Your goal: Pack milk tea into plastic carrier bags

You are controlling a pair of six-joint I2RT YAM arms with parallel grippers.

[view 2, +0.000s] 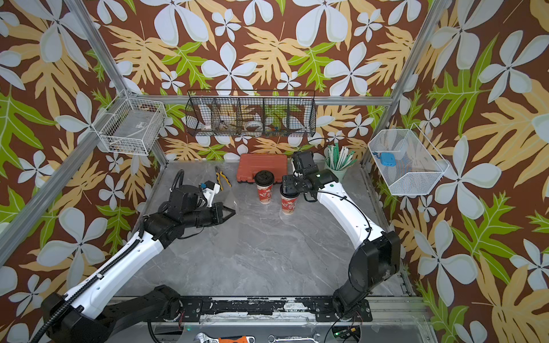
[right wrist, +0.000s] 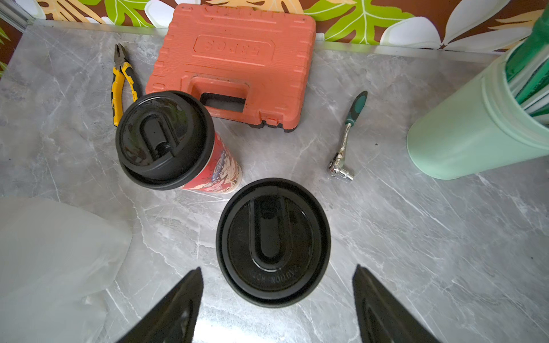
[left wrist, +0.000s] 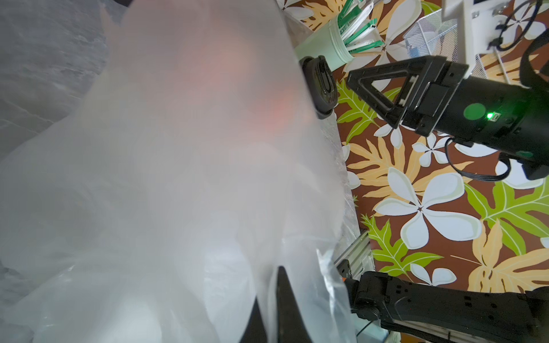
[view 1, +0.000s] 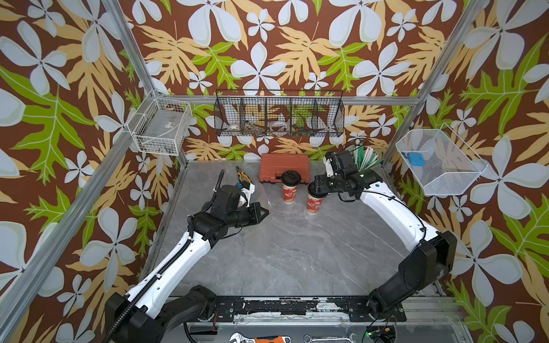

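Two red paper cups with black lids stand upright on the grey table. The near cup is below my right gripper, whose fingers are spread to either side of its lid in the right wrist view, touching nothing. The far cup stands behind it to the left. A translucent plastic bag fills much of the left wrist view and also shows at the left edge of the right wrist view. My left gripper is shut on the bag's film, which bunches at its fingertips.
An orange toolbox lies behind the cups, with yellow pliers on its left. A small ratchet and a green holder of straws are to the right. The table's front is clear.
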